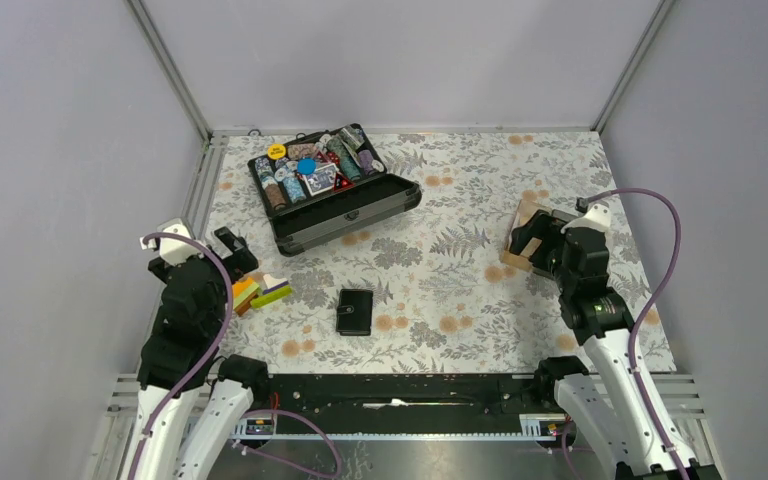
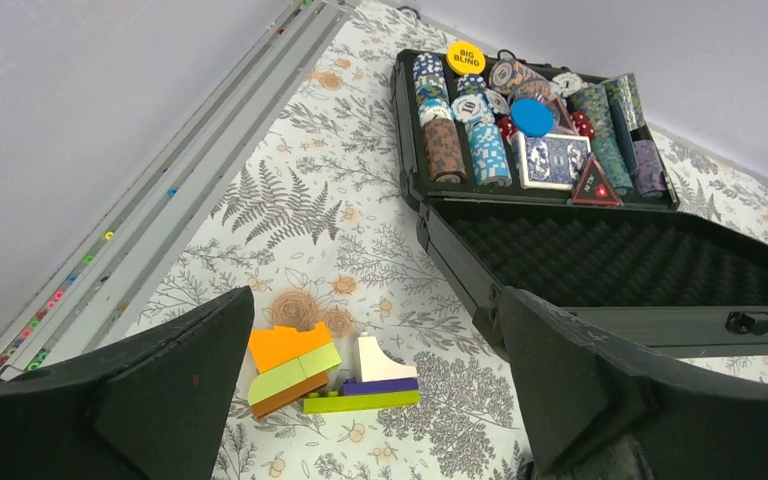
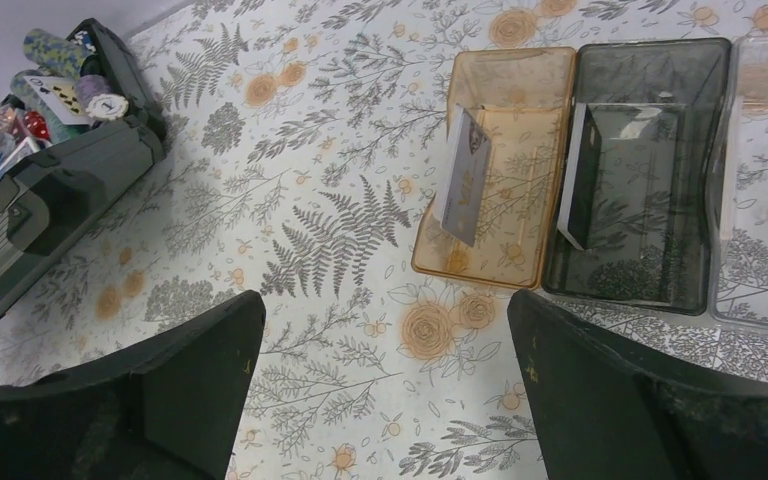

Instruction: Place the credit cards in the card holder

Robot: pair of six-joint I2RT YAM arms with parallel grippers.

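Note:
A black card holder (image 1: 354, 312) with a snap strap lies closed on the front middle of the table. Whether cards are inside cannot be seen, and I see no loose cards that I can identify as credit cards. My left gripper is open above the left side, over coloured blocks (image 2: 360, 400). My right gripper is open at the right, empty, near plastic trays (image 3: 636, 200), which hold thin pale panels or cards (image 3: 460, 180).
An open black poker case (image 1: 345, 215) with chips, playing cards and dice stands at the back left. The middle and back right of the floral table are clear. Walls border the sides and back.

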